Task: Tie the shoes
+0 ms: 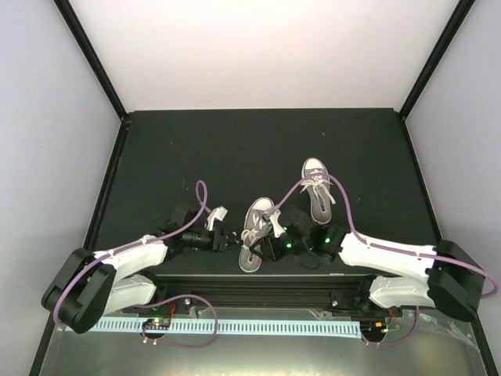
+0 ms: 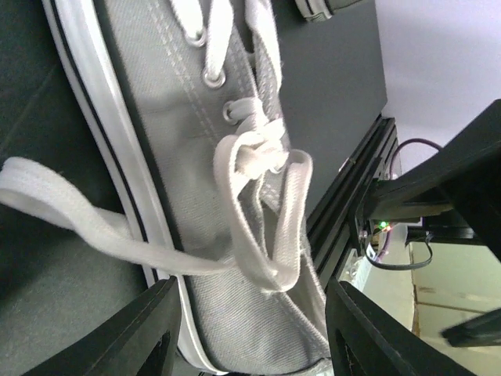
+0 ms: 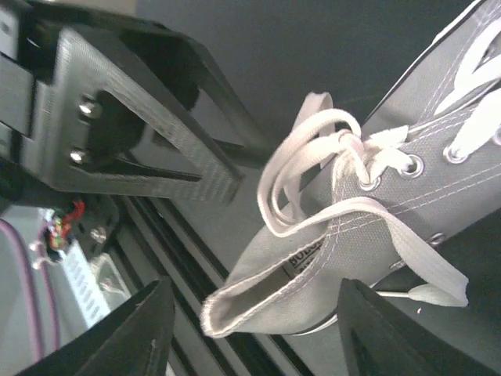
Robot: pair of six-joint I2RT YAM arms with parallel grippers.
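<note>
A grey canvas shoe lies between my grippers, its white laces knotted at the collar with loops and a loose end hanging aside, as both wrist views show. My left gripper is at the shoe's left side; in its wrist view the fingers stand apart below the knot, nothing visibly gripped. My right gripper is over the shoe's right side; in its wrist view the blurred fingers are apart, with the shoe's heel collar between and beyond them, not visibly gripped.
A second laced grey shoe lies upright farther back on the right. The dark mat is clear at the back and left. Pink cables run along both arms.
</note>
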